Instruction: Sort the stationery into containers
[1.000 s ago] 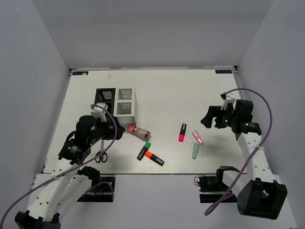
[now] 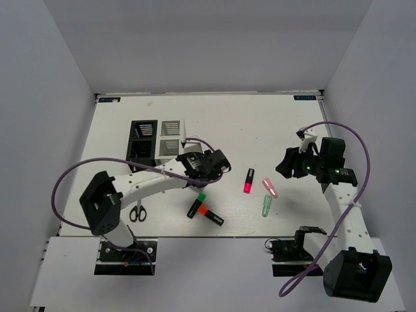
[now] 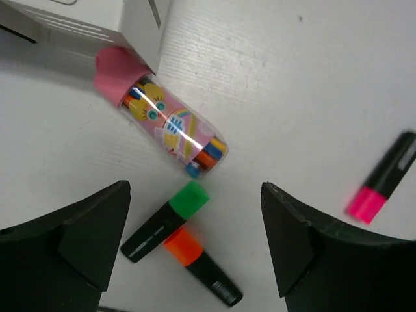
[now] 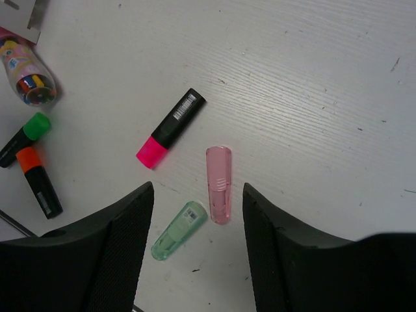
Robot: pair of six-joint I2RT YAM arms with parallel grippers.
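Observation:
My left gripper is open above a pink-capped tube of crayons [image 3: 170, 127], a green-capped highlighter [image 3: 156, 227] and an orange-capped highlighter [image 3: 208, 273]. A pink-capped highlighter [image 3: 385, 172] lies farther right. My right gripper stands apart, nothing between its fingers, over a pink pen-like piece [image 4: 218, 179] and a green one [image 4: 175, 234]. The white organizer [image 2: 170, 128] and black organizer [image 2: 143, 130] stand at the back left, partly hidden by my left arm. Scissors [image 2: 138, 213] lie near the front left.
The back and middle right of the white table [image 2: 227, 123] are clear. Walls border both sides and the back.
My left arm has swung right and down over the front of the organizers and the crayon tube, hiding most of the tube in the top view. My right gripper has shifted only slightly.

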